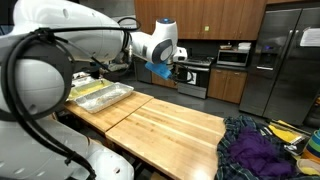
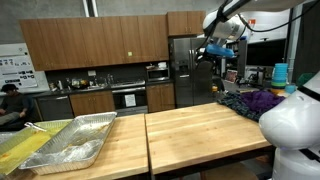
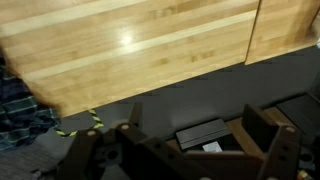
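Note:
High over the wooden table (image 1: 165,130), in exterior view 1, is my gripper (image 1: 186,72), clear of every object. In the wrist view its two dark fingers (image 3: 128,143) stand wide apart, with only floor and dark furniture visible between them, so it is open and empty. A purple cloth (image 1: 256,152) lies bunched on a dark plaid cloth (image 1: 232,134) at the table's right end. The plaid cloth (image 3: 25,115) also shows at the left edge of the wrist view. A silvery tray (image 2: 75,142) with pale contents I cannot make out stands at the other end.
The middle of the tabletop (image 2: 200,135) is bare. Colourful stacked items (image 1: 313,147) and yellow things (image 1: 285,133) sit past the plaid cloth. Yellow-and-black tape (image 3: 78,130) marks the floor by the table's edge. Kitchen cabinets and a fridge (image 1: 268,58) stand well behind.

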